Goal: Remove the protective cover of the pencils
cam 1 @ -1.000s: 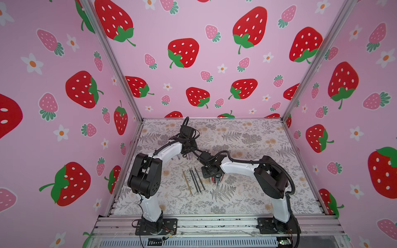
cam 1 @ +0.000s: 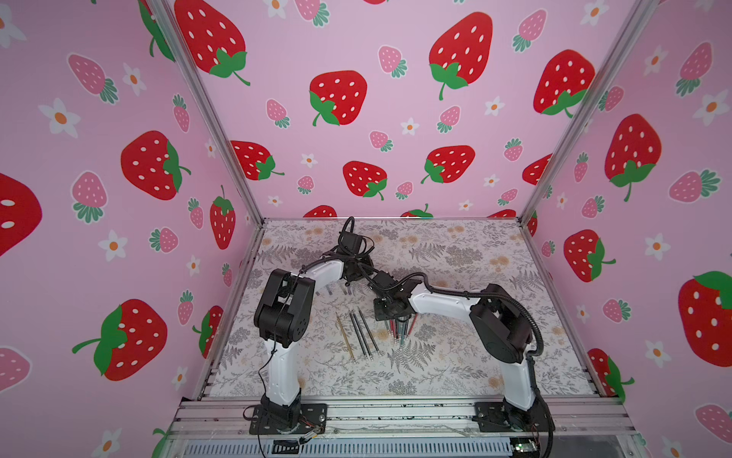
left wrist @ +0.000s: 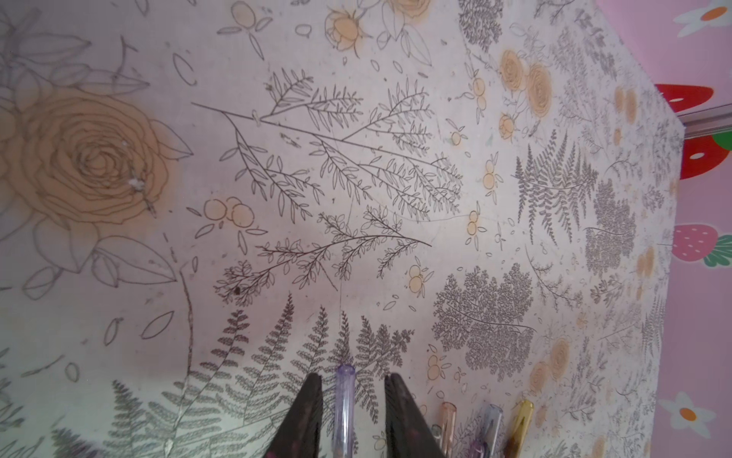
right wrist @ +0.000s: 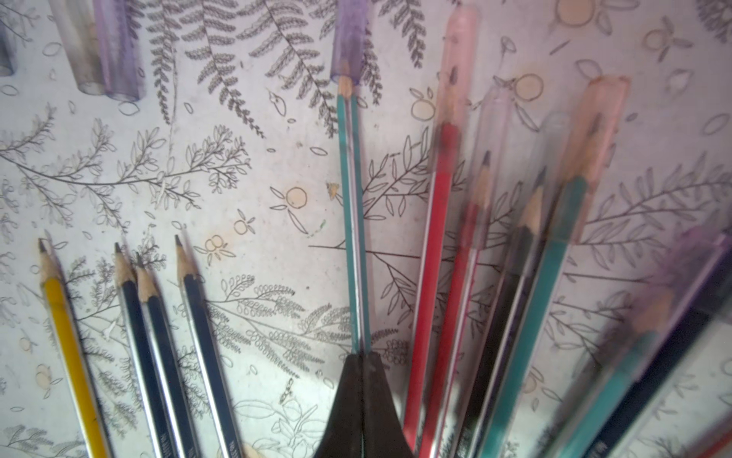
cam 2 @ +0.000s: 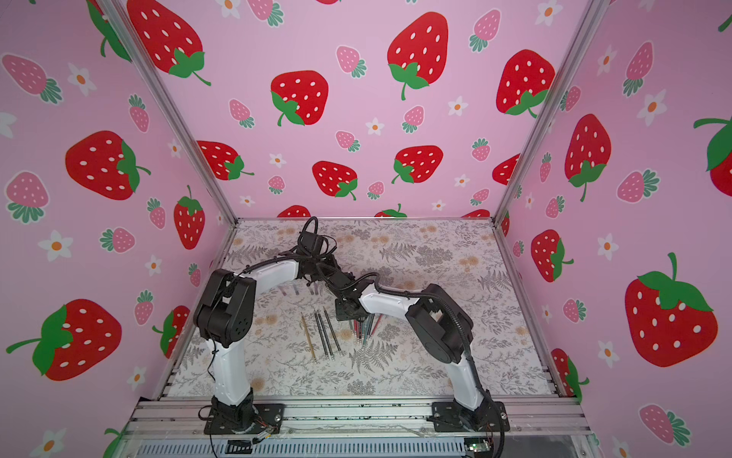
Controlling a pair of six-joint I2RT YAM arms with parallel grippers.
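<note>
A teal pencil [right wrist: 353, 221] runs up from my right gripper, whose fingers are shut. Its wooden point reaches just into the lower end of a purple translucent cover [right wrist: 349, 38]; most of the sharpened wood shows below the cover. In the left wrist view the purple cover [left wrist: 344, 404] lies between the fingers of my left gripper, which stand apart with a gap on either side of it. To the right, red, black and teal pencils [right wrist: 433, 252] wear clear covers [right wrist: 459, 61]. The top views hide both sets of fingertips.
A yellow pencil [right wrist: 68, 351] and several dark blue pencils [right wrist: 198, 336] lie uncovered on the left. Loose covers [right wrist: 118, 53] rest beyond them. The far part of the patterned table [cam 1: 457, 252] is clear.
The left arm has shifted right and slightly toward the back, its elbow swinging inward. My right gripper has moved slightly right and away from the front edge.
</note>
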